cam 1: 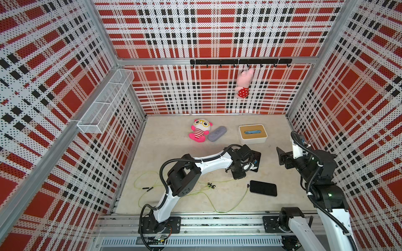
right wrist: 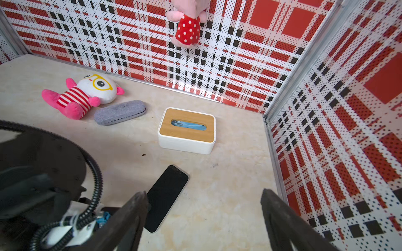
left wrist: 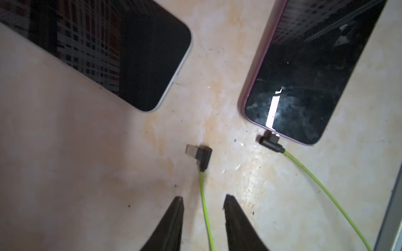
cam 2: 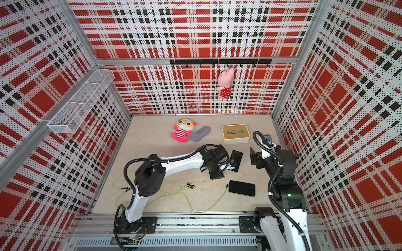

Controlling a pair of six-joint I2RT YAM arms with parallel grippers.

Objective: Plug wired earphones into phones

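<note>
Two dark-screened phones lie on the table. The near phone (left wrist: 314, 67) has a black angled plug (left wrist: 272, 142) on a green cable at its end, a metal part showing against the edge; how deep it sits I cannot tell. The far phone (left wrist: 125, 46) has no plug at its visible end. A loose angled plug (left wrist: 203, 156) lies between and short of both phones. Behind it, my left gripper is open, its fingers on either side of the green cable. To the right, my right gripper stands open and empty, apart from the phones.
A white box with a wooden lid (right wrist: 188, 129), a grey case (right wrist: 121, 112) and a pink plush toy (right wrist: 81, 94) stand at the back. The green cable (cam 1: 213, 205) winds over the near left. Free table lies right of the phones.
</note>
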